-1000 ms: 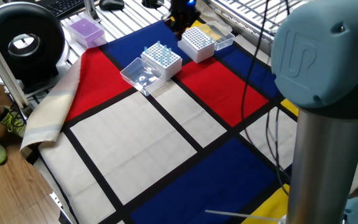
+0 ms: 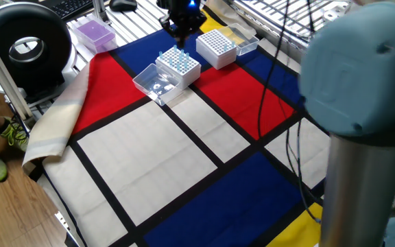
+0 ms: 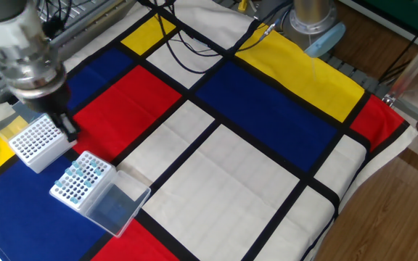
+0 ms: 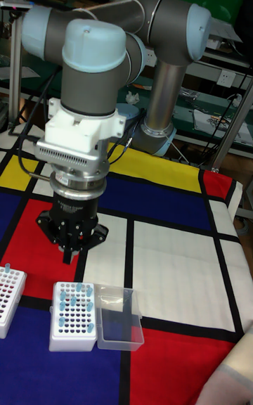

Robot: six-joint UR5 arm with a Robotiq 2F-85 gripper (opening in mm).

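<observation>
The white tip rack holds several pale blue tips, upright in its holes; its clear lid lies open towards the red and white cloth. Beside it stands a second white rack, nearly empty, with a blue tip or two at one corner. My black gripper points down above the table near the racks, its fingers close together. No object shows between them, though the fingertips are small and dark here. In exterior view 2 the gripper appears beside the second rack, partly blurred.
A purple-lidded box sits at the back left. The second rack's clear lid lies open behind it. Black cables hang near the arm's base. The cloth's middle is bare.
In exterior view 1, my gripper has moved left, from beside the second rack to behind the rack with several tips. The arm's blue joint cap has turned. Both racks stay put.
</observation>
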